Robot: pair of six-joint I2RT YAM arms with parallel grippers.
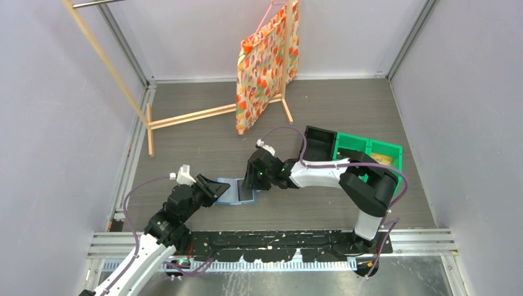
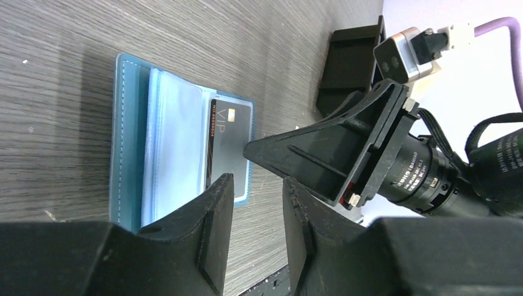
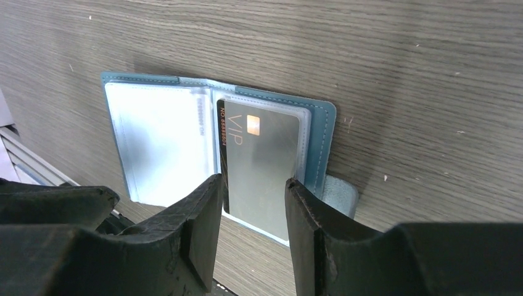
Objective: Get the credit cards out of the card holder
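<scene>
On the table lies the blue card holder point(image 1: 227, 193), spread out, with clear pockets; its blue edge point(image 3: 322, 132) shows in the right wrist view. A grey VIP card point(image 3: 265, 163) with a black strip sits in its right-hand pocket. The left-hand pocket point(image 3: 161, 142) looks pale, and I cannot tell whether a card is in it. My left gripper is open at the holder's near left side, nothing between its fingers. Open too, my right gripper hovers over the grey card's side, its fingertips apart with no card gripped.
At the right stand a black box point(image 1: 319, 144) and a green divided tray point(image 1: 387, 149). Behind, a wooden rack point(image 1: 191, 116) carries a patterned cloth point(image 1: 264, 68). Between holder and rack the table is bare.
</scene>
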